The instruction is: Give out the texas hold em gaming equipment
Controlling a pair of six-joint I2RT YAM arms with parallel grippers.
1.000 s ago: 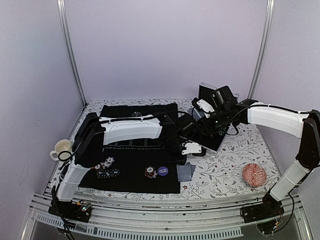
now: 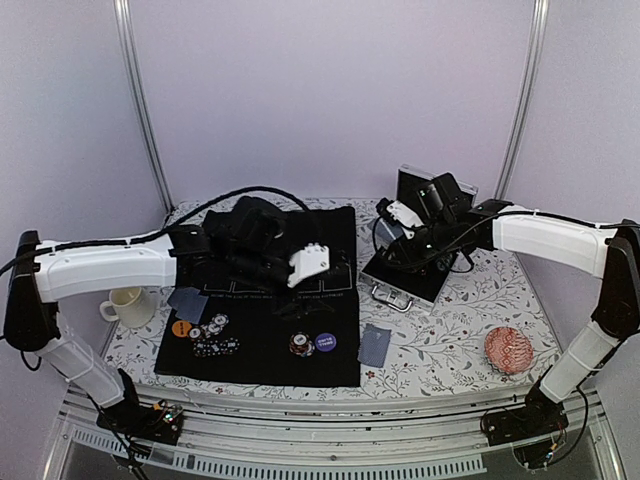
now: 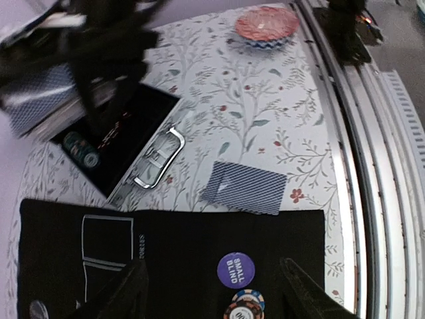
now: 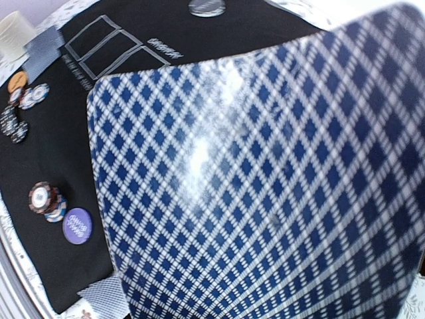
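A blue-patterned deck of cards (image 4: 259,173) fills much of the right wrist view, with my right gripper (image 2: 392,250) shut on it above the case. My left gripper is open over the black mat (image 2: 262,365), its fingers (image 3: 136,289) apart and no card visible between them. Blue-backed cards (image 2: 374,346) lie just off the mat's right edge, overlapping one another. More blue cards (image 2: 187,303) rest at the mat's left side. On the mat are a purple small blind button (image 2: 325,342), a chip stack (image 2: 301,344), an orange button (image 2: 181,328) and several chips (image 2: 215,346).
The open black case (image 2: 425,285) with its metal handle (image 2: 391,298) sits right of the mat, under my right gripper. A white mug (image 2: 128,307) stands at far left, a red-patterned bowl (image 2: 508,350) at front right. Floral table is free between case and bowl.
My left gripper has drawn back leftward, from beside the case and the right-hand cards to over the mat. Those cards now show fully. The right arm stays about where it was.
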